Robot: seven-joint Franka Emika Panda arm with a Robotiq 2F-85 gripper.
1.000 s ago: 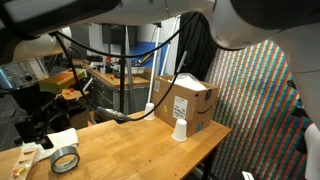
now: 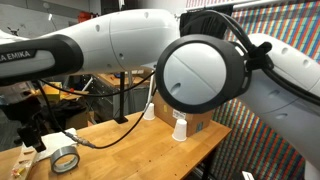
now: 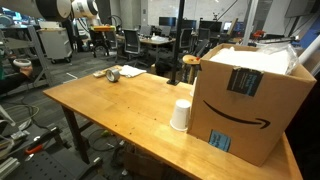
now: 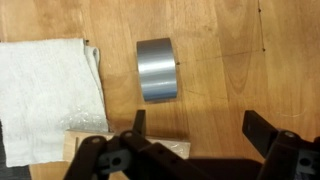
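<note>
A roll of grey tape [image 4: 157, 70] stands on its edge on the wooden table, near the middle of the wrist view. My gripper is above the table with its fingers wide apart and nothing between them. The tape lies beyond the fingertips, apart from them. In exterior view 1 the roll [image 2: 65, 159] shows its round side at the lower left, and my gripper [image 2: 34, 138] hangs close by, above and to its left. A white cloth [image 4: 52, 95] lies left of the tape in the wrist view.
A light wooden block [image 4: 170, 147] lies below the tape, partly behind the gripper. At the table's other end stand a cardboard box [image 3: 240, 110] and white cups [image 3: 180, 115]. The middle of the table [image 3: 130, 108] is bare.
The arm has come lower and now covers much of the box in exterior view 1. My gripper has moved sideways and down; the tape and cups stay put.
</note>
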